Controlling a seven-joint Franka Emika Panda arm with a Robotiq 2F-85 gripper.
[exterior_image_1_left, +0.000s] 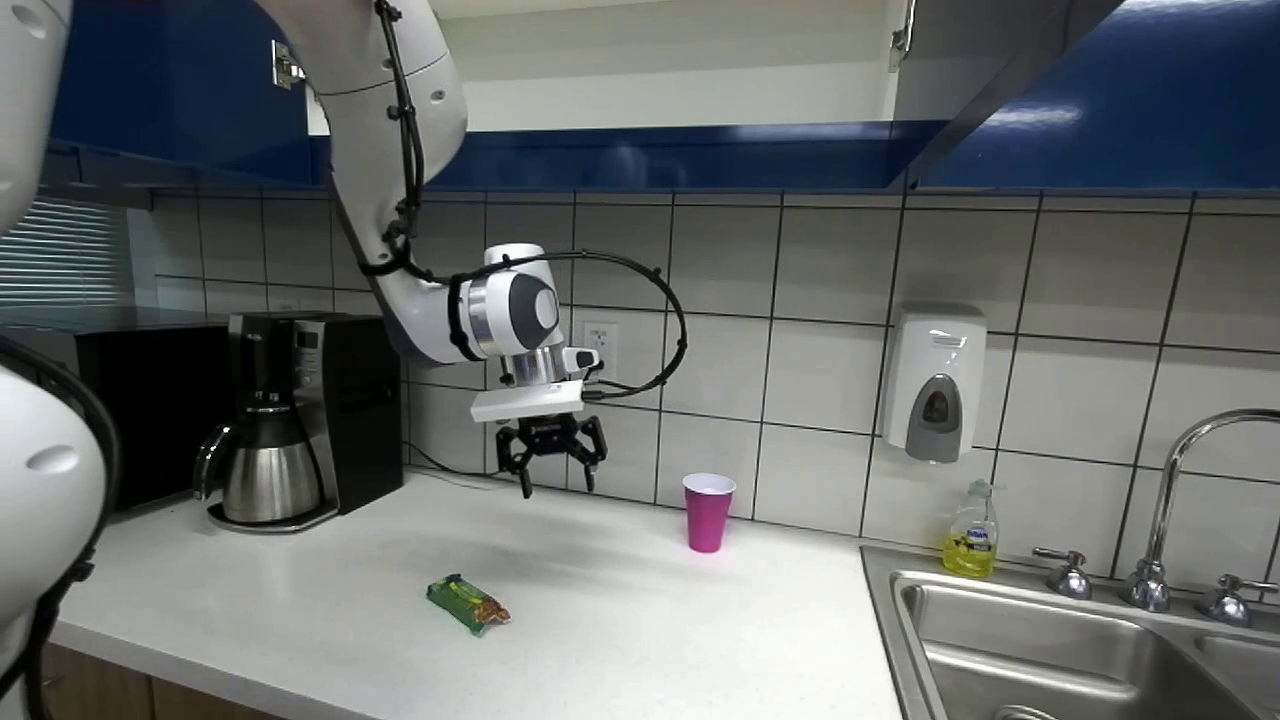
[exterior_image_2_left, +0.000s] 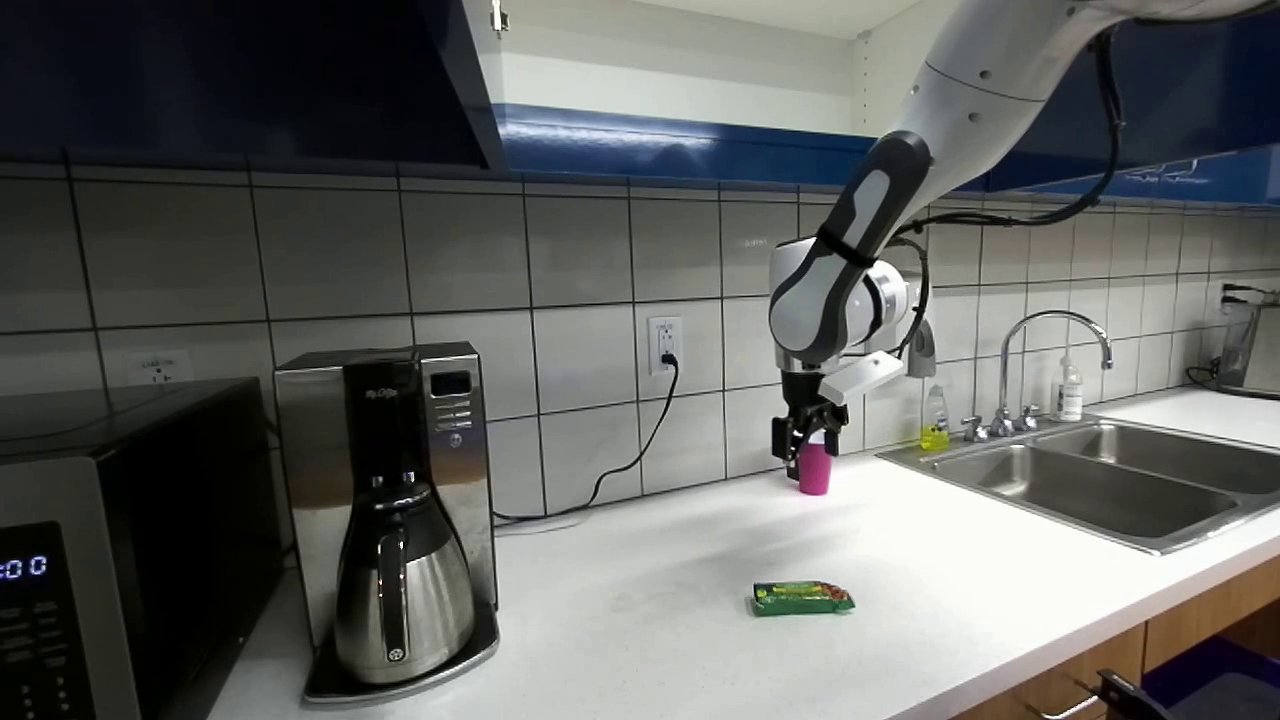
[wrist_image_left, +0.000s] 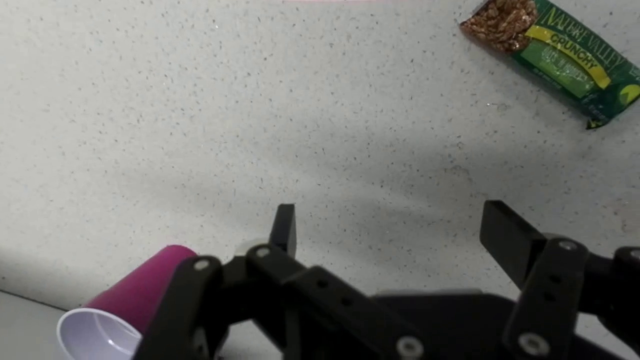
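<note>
Above the back of the white counter hangs my gripper (exterior_image_1_left: 557, 482), fingers spread wide and the space between them empty. Below it and toward the front edge, a green granola bar wrapper (exterior_image_1_left: 468, 602) lies flat; the wrist view has this bar (wrist_image_left: 564, 57) at its upper right, clear of the fingers (wrist_image_left: 283, 231). A magenta cup (exterior_image_1_left: 708, 514) stands upright near the tiled wall, to the gripper's right in exterior view 1. In the wrist view the cup (wrist_image_left: 135, 288) is at lower left, partly covered by a finger linkage. Exterior view 2 has the gripper overlapping the cup (exterior_image_2_left: 815, 470).
At the left stands a coffee maker (exterior_image_2_left: 402, 528) beside a black microwave (exterior_image_2_left: 144, 528). The sink (exterior_image_1_left: 1032, 624), faucet (exterior_image_1_left: 1158, 516) and yellow soap bottle (exterior_image_1_left: 972, 534) are at the right. An open cabinet (exterior_image_1_left: 672, 72) is overhead. Mid-counter is mostly clear.
</note>
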